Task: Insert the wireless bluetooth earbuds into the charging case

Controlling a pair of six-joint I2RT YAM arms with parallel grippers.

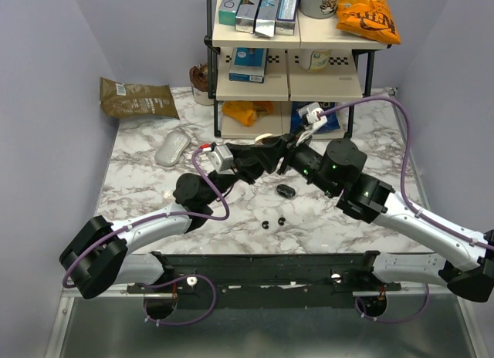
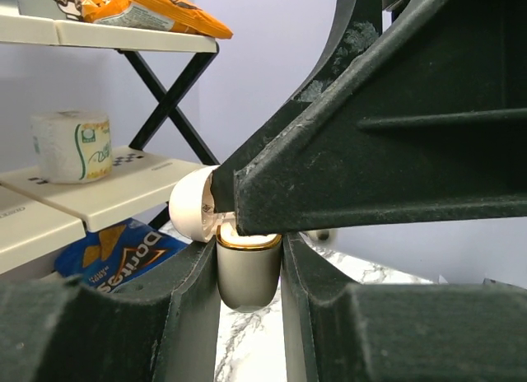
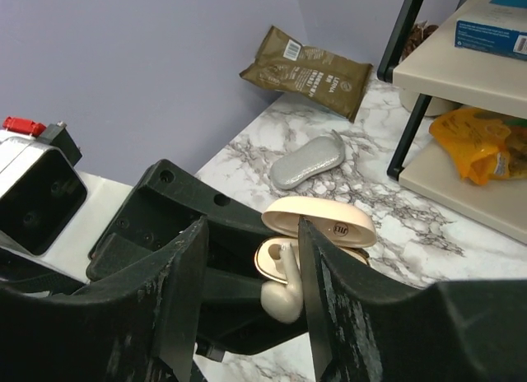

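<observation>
My left gripper is shut on the charging case (image 2: 247, 271), held upright with its cream lid (image 3: 319, 216) flipped open. My right gripper stands part open just over the case. Between its fingers a white earbud (image 3: 282, 293) shows at the case's opening (image 3: 270, 252), its stem still outside the case. In the top view both grippers meet in the middle, above the table, hiding most of the case.
A shelf rack (image 1: 255, 88) with boxes and packets stands at the back. A grey pouch (image 1: 172, 148) lies left; a small black case (image 1: 285, 190) and small dark pieces lie on the marble table (image 1: 147, 188).
</observation>
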